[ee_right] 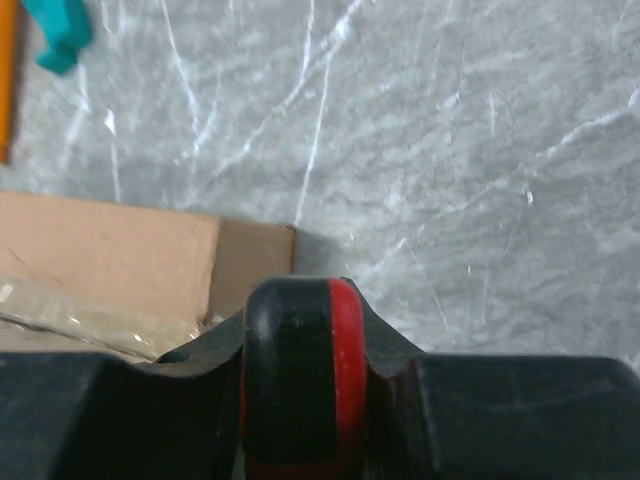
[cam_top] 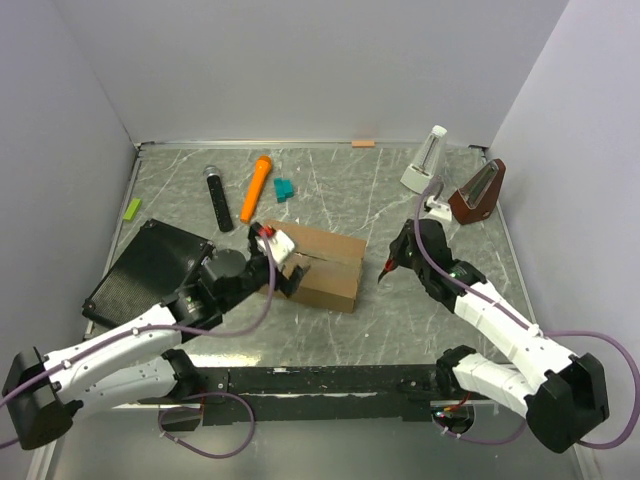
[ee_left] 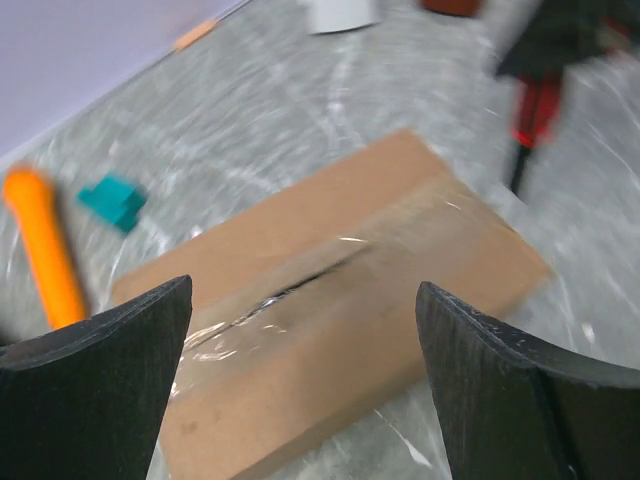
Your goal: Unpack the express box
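A cardboard box with clear tape lies mid-table; in the left wrist view its taped top shows a dark slit along the tape. My left gripper hangs open over the box's left part, nothing between its fingers. My right gripper is shut on a red-and-black cutter, held point down just right of the box, clear of it.
An orange microphone, a black microphone and teal blocks lie behind the box; two metronomes stand back right; a black mesh tray lies left.
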